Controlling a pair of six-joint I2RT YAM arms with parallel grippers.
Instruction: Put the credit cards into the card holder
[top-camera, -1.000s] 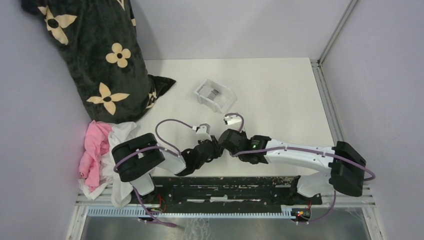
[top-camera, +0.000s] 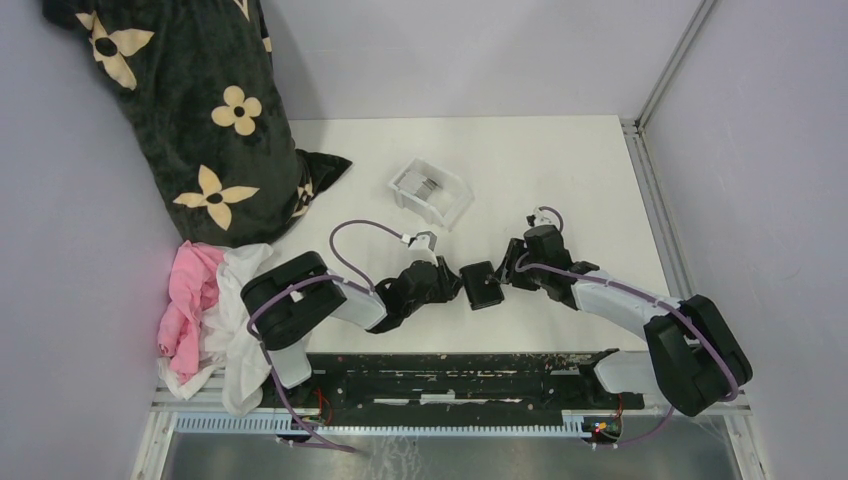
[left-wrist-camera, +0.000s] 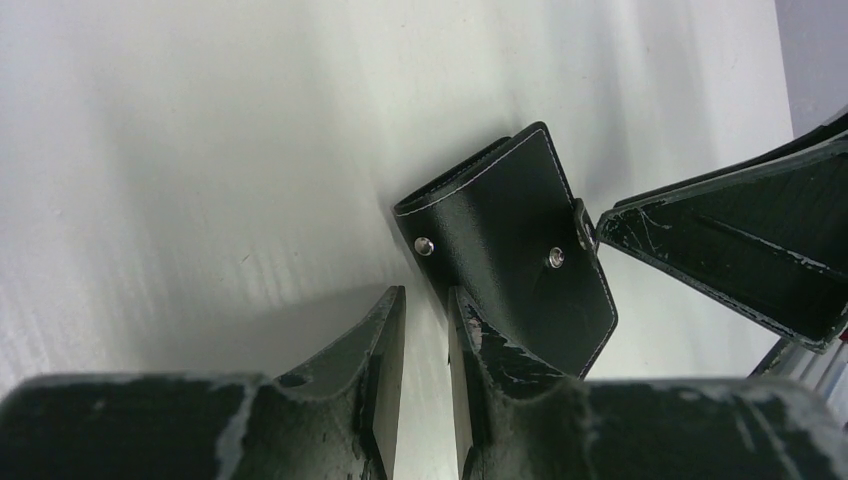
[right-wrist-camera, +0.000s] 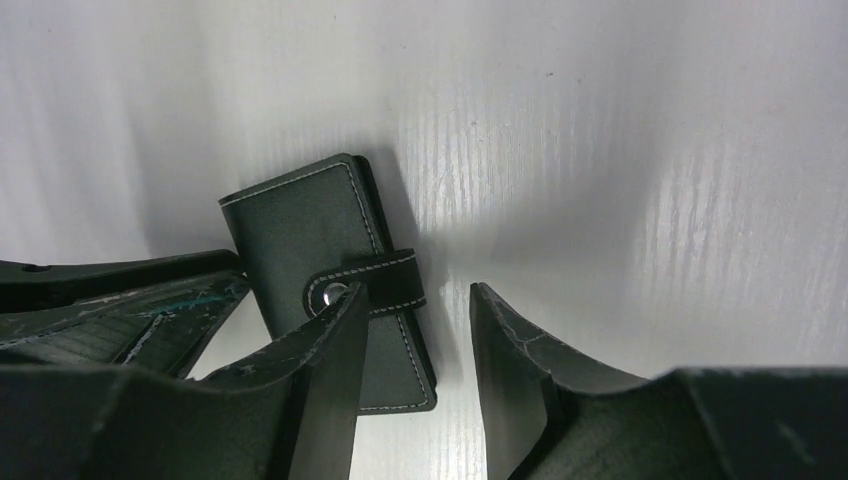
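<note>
A black card holder (top-camera: 482, 286) lies flat on the white table between my two grippers. Its strap (right-wrist-camera: 372, 285) lies across it over a metal snap. My left gripper stands open by a small gap at the holder's left edge, its right finger overlapping the holder in the left wrist view; contact is unclear. To the right of the holder, my right gripper is part open with nothing between its fingers. Grey-white flat pieces, apparently the cards (top-camera: 416, 185), lie in the white tray (top-camera: 458, 207) behind.
A dark flowered cloth (top-camera: 215, 130) covers the back left, with pink cloth (top-camera: 190, 305) and white cloth (top-camera: 235, 335) piled at the left edge. The table is clear at the back right. Both arms reach in from the front corners.
My right gripper has moved right, away from the left one, uncovering the holder. The left gripper has shifted slightly right and the holder has turned a little and slid right. The tray is unmoved.
</note>
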